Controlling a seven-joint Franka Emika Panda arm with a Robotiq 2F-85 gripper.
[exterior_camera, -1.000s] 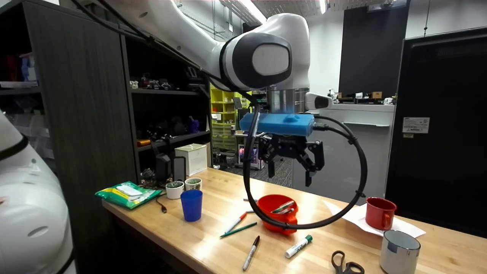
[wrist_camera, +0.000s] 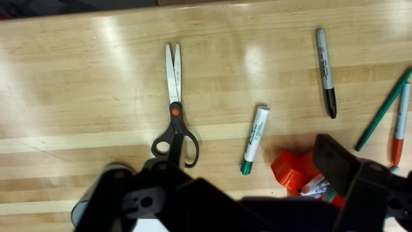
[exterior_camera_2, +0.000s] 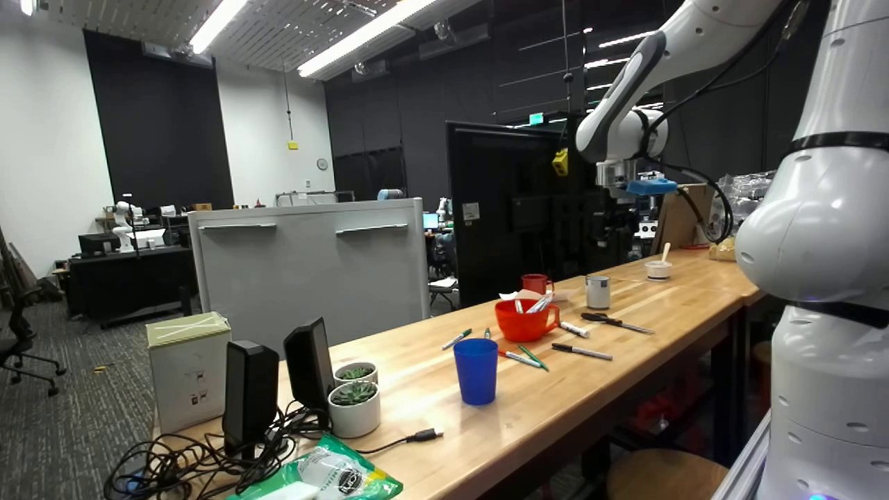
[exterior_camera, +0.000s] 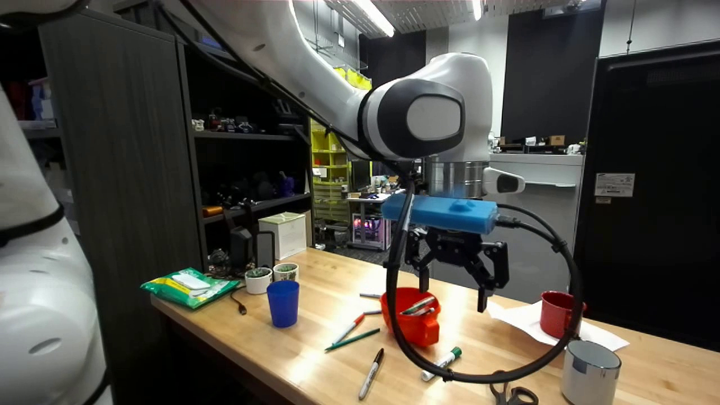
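My gripper (exterior_camera: 453, 297) hangs open above the table, nothing between its fingers. Below it in exterior view 1 stands a red-orange cup (exterior_camera: 426, 328) with several markers inside. The wrist view has the white marker with a green cap (wrist_camera: 255, 140) lying between the two fingers' directions, well below them. Left of it lie the scissors (wrist_camera: 175, 112), their handles partly covered by one finger. A black-capped marker (wrist_camera: 326, 69) rests at the upper right. Beyond the other finger are a green pen (wrist_camera: 383, 110) and a red-capped marker (wrist_camera: 401, 120). That finger partly hides the red-orange cup.
A blue cup (exterior_camera_2: 476, 371) stands apart on the table. A red mug (exterior_camera: 558, 314) on white paper and a grey-white mug (exterior_camera: 591, 373) are at the right. Speakers (exterior_camera_2: 251, 392), potted plants (exterior_camera_2: 354, 408) and a green packet (exterior_camera: 190, 287) crowd the far end.
My arm has moved down and to the right in exterior view 1, its cable loop coming lower across the cup and scissors. The gripper stays open, and the table objects have not moved.
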